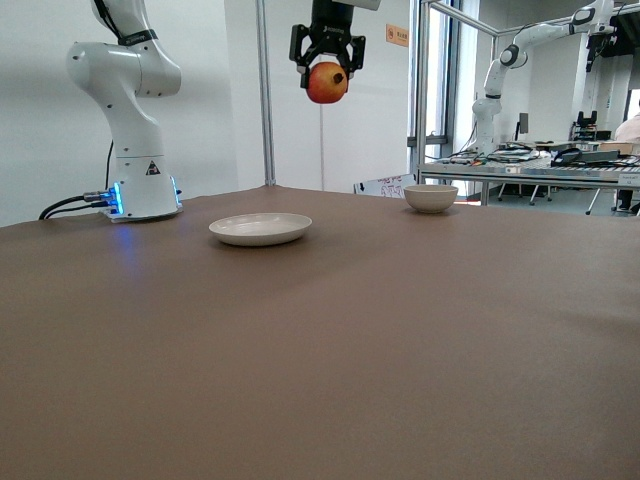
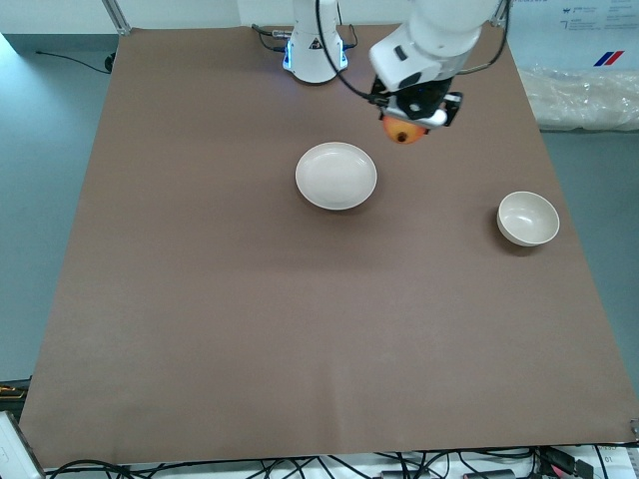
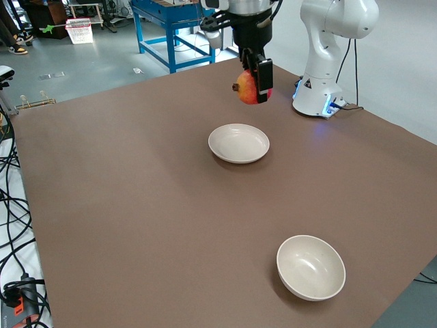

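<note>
A red-orange fruit, apparently a pomegranate (image 2: 401, 134) (image 1: 327, 83) (image 3: 247, 87), is held in the air by my black gripper (image 1: 328, 65), which is shut on it. In the left view it hangs above and to the right of a flat white plate (image 2: 335, 176) (image 1: 260, 229) (image 3: 238, 143). A small white bowl (image 2: 528, 219) (image 1: 430, 197) (image 3: 311, 267) stands on the brown table (image 2: 280, 319), to the right of the plate in the left view; the gripper is well above both.
The white arm base (image 2: 311, 55) stands at the table's back edge with cables. Cable bundles (image 2: 120, 469) run along the front edge. The table is otherwise clear.
</note>
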